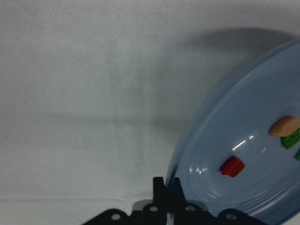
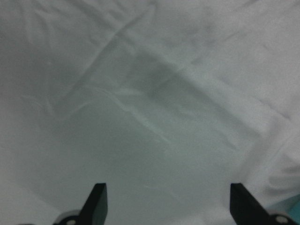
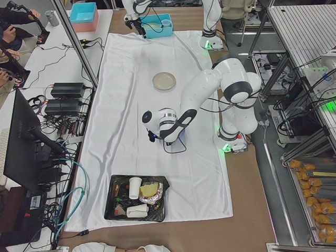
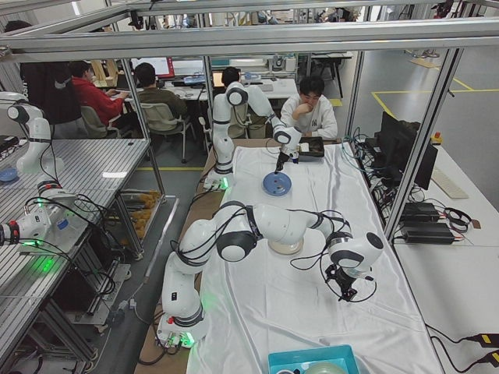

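A blue plate (image 4: 277, 184) (image 1: 239, 122) holds small red, green and orange pieces. My left gripper (image 4: 280, 168) is shut on its rim, as the left wrist view shows; the arm mostly covers the plate in the camera left view. My right gripper (image 4: 343, 280) stands open over bare white cloth (image 2: 154, 117), near the teal bin (image 4: 312, 357) at the table's end, with nothing between its fingers.
A beige plate (image 3: 164, 81) lies mid-table. A black tray (image 3: 121, 212) with white cups and wrapped items is at the other end. A monitor (image 3: 18, 142) stands beside the table. Much cloth is clear.
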